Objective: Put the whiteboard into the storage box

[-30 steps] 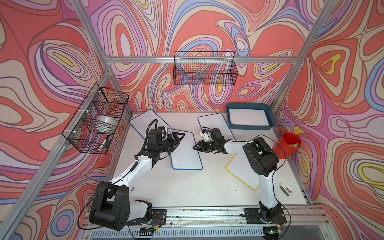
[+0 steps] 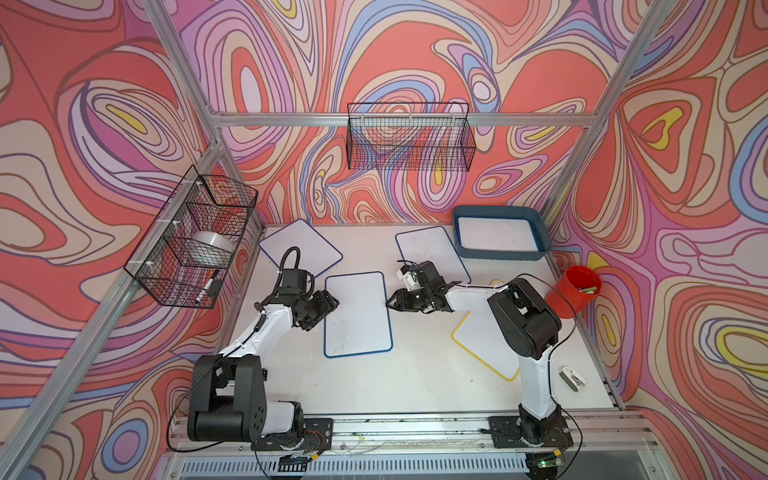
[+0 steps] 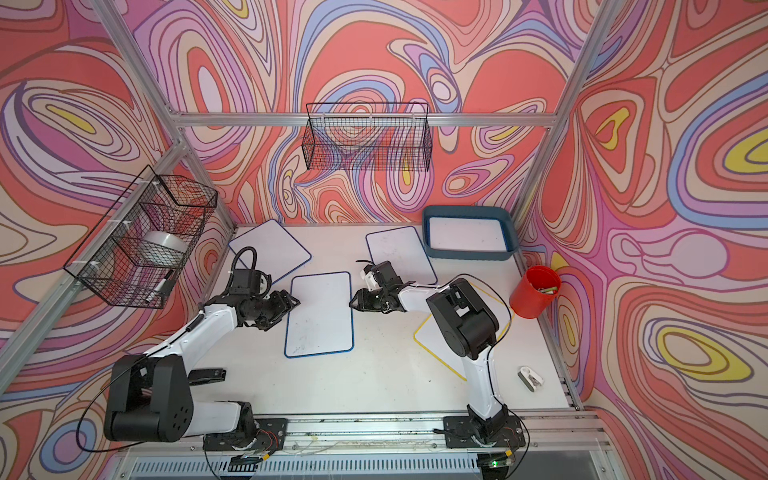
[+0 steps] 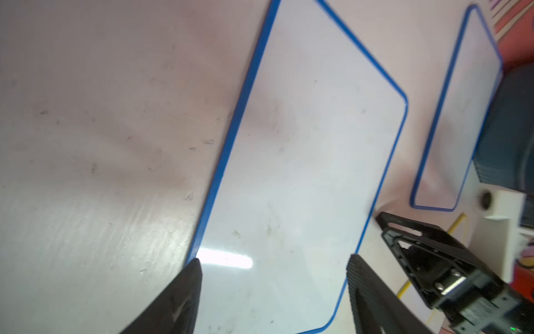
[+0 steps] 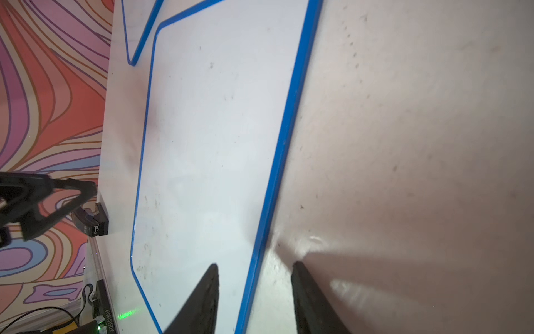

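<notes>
A whiteboard [image 2: 357, 320] with a blue rim lies on the table between the two arms, also filling much of both wrist views. At its left edge, in the top left view, is my left gripper [image 2: 325, 309]; the left wrist view has its fingers [image 4: 183, 297] wide apart over the board's near part. My right gripper [image 2: 393, 304] is at the right edge, fingers [image 5: 205, 297] apart, and the blue rim runs between them in the right wrist view. Neither is closed on the board. The teal storage box [image 2: 502, 255] stands back right, its floor white.
Further blue-rimmed boards lie at back left [image 2: 300, 246] and back middle [image 2: 430, 248]. A yellow-rimmed board [image 2: 488, 340] is partly under the right arm. A red bucket [image 2: 564, 296] and a stapler [image 2: 572, 377] are at the right. The front middle of the table is clear.
The middle whiteboard has shifted left and toward the front over the last second. My left gripper has moved left, from above the board to its left edge. The right gripper has shifted only slightly.
</notes>
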